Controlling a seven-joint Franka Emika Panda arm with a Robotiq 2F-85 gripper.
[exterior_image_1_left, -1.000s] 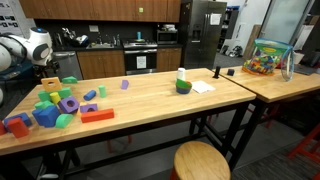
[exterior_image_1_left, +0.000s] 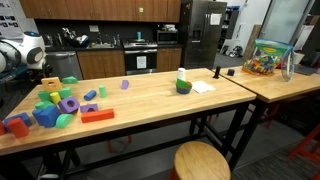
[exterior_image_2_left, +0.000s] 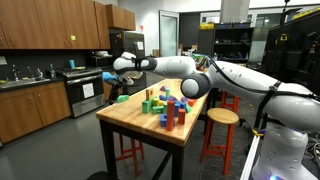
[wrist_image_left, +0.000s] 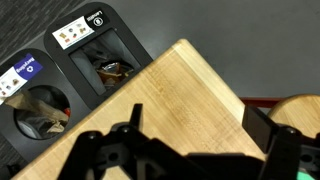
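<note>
My gripper is open in the wrist view, with a dark finger on each side and nothing between them. Below it shows a bare corner of the wooden table (wrist_image_left: 150, 105). From the left of exterior view 1, the white arm (exterior_image_1_left: 33, 44) reaches over the far end of the table. Colored blocks crowd that end, among them a purple ring (exterior_image_1_left: 69, 104), a long red block (exterior_image_1_left: 97, 116), a blue block (exterior_image_1_left: 46, 117) and an orange piece (exterior_image_1_left: 50, 81). A green block (exterior_image_2_left: 123, 98) sits close to the table edge in exterior view 2.
Two dark bins, one with a landfill label (wrist_image_left: 80, 30) and one with a recycling label (wrist_image_left: 20, 75), stand on the floor beside the table. Farther along the tabletop is a green bowl (exterior_image_1_left: 183, 87). A round wooden stool (exterior_image_1_left: 201, 160) stands in front; the table's middle is mostly clear.
In exterior view 1 the arm's white wrist part has shifted slightly left and downward. The blocks look unmoved.
</note>
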